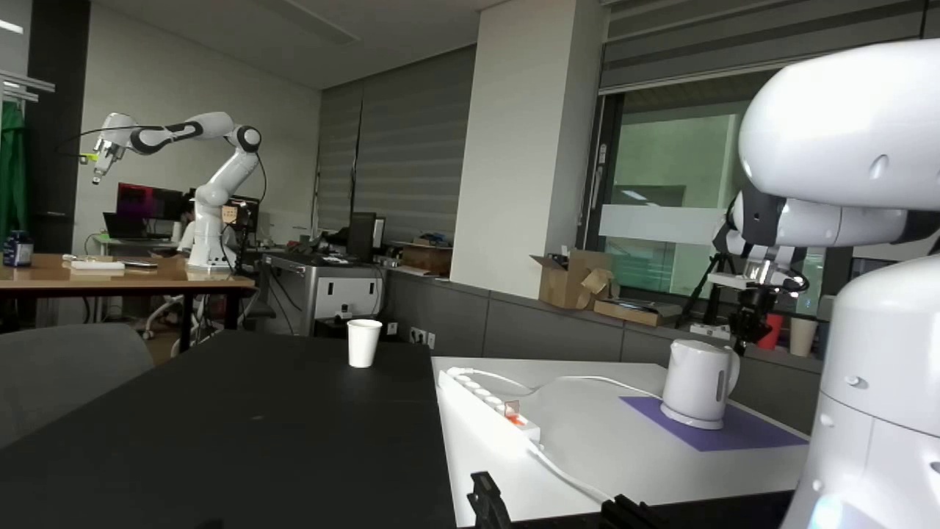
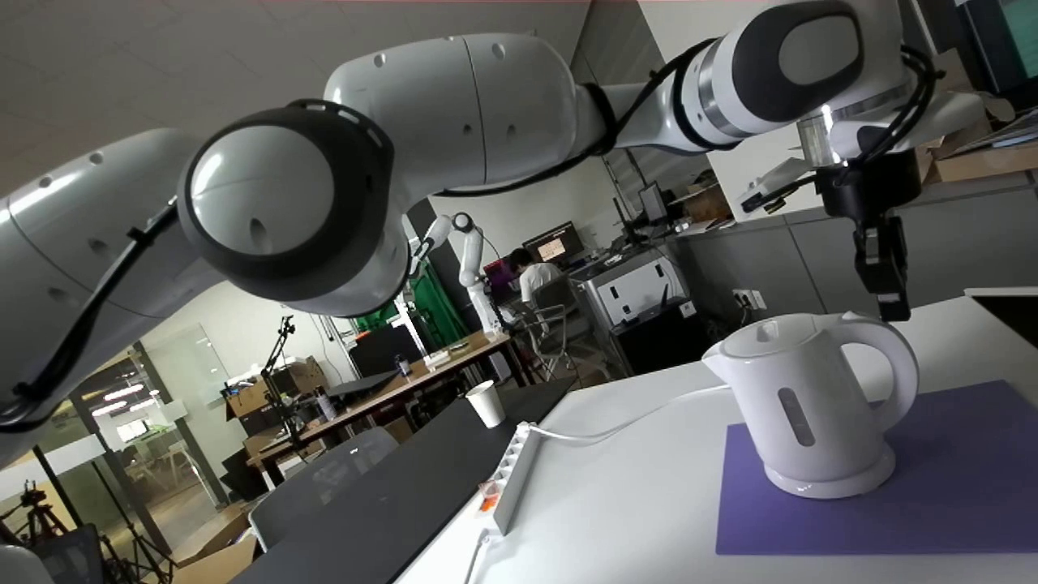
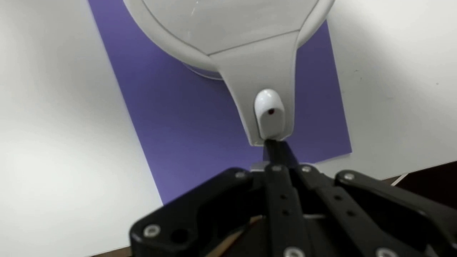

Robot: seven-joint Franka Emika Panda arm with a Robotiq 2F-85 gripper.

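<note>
A white electric kettle (image 2: pixel 812 409) stands upright on a purple mat (image 2: pixel 973 506), its spout toward the left in exterior view 2. My gripper (image 2: pixel 895 313) points down beside the top of the kettle's handle, its fingers together. Seen from the wrist, the fingertips of the gripper are shut with nothing showing between them. They lie at the near end of the kettle's white lid button (image 3: pixel 270 113) in that picture; whether they touch it I cannot tell. The top of the handle is in plain view.
A white power strip (image 1: pixel 489 401) lies on the white table (image 1: pixel 573 423), with a cord running to the kettle. On the black table (image 1: pixel 247 423) stands a white paper cup (image 1: pixel 362 344). The white surface between strip and mat is mostly clear.
</note>
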